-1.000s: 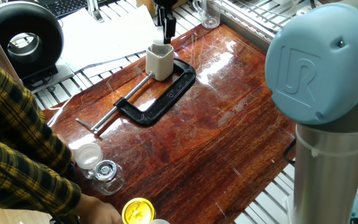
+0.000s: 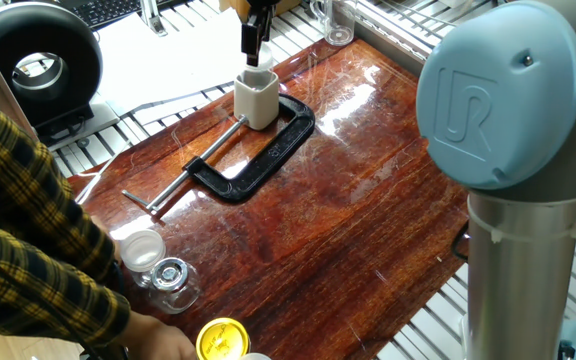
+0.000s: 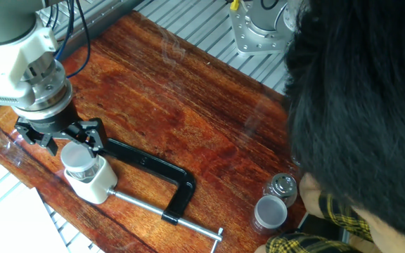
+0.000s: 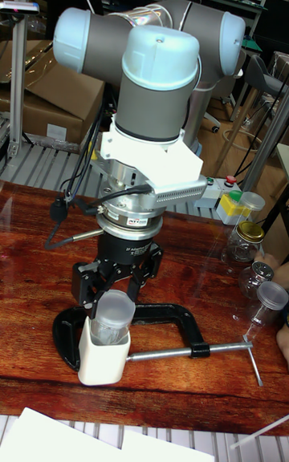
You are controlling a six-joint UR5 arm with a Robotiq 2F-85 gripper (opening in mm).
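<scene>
A clear jar with a frosted white lid (image 3: 78, 156) sits in a white square holder (image 3: 95, 184), its top standing above the rim. Around the holder is a black C-clamp (image 2: 258, 165), whose screw end meets the holder's side. My gripper (image 3: 74, 146) points down close to the lid, with its black fingers spread apart. In exterior view 3 the gripper (image 4: 116, 289) is just behind and above the lid (image 4: 116, 306), one finger towards either side. Whether a finger touches the lid cannot be told. In exterior view 1 a dark finger partly hides the lid.
A person's arms (image 2: 43, 245) are at the table's edge beside a frosted-lid jar (image 2: 143, 248), a silver-lid jar (image 2: 173, 285) and a yellow-lid jar (image 2: 223, 340). A glass mug (image 2: 339, 22) stands at the far corner. The middle of the wooden table (image 2: 338, 220) is clear.
In exterior view 1 my gripper has shifted leftward over the holder, and more of the lid shows to its right. The blue-capped arm joint has moved slightly left. Holder and clamp are unmoved.
</scene>
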